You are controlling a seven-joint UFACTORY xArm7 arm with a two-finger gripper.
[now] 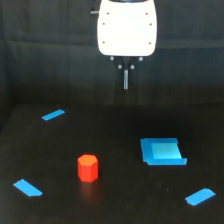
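An orange-red hexagonal block [88, 168] stands on the dark table at the front left, with nothing touching it. To its right lies a light-blue square [165, 151] bordered by brighter blue tape. My gripper [126, 86] hangs below the white arm body at the top of the view, well behind and above both. Its fingers show only as a thin bar, too small to tell whether they are apart. No object is visible at their tips.
Strips of blue tape mark the table at the back left [53, 115], front left [27, 188] and front right [200, 197]. The black table between them is clear. A dark curtain [50, 60] hangs behind.
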